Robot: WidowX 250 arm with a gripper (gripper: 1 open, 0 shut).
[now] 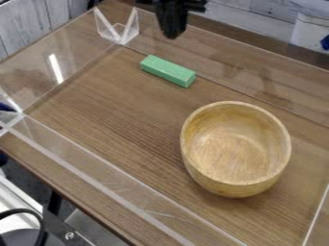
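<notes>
A green rectangular block (167,69) lies flat on the wooden table (90,115), in the upper middle of the view. Above and behind it, at the top edge, the dark gripper (171,27) is mostly cut off by the frame, raised apart from the block. Its fingers are too small and dark to judge. Nothing is seen hanging from it.
A wide wooden bowl (236,144) stands at the right front. A clear plastic piece (115,27) is at the back left. Black cables (33,226) are at the bottom left corner. The table's middle left is clear.
</notes>
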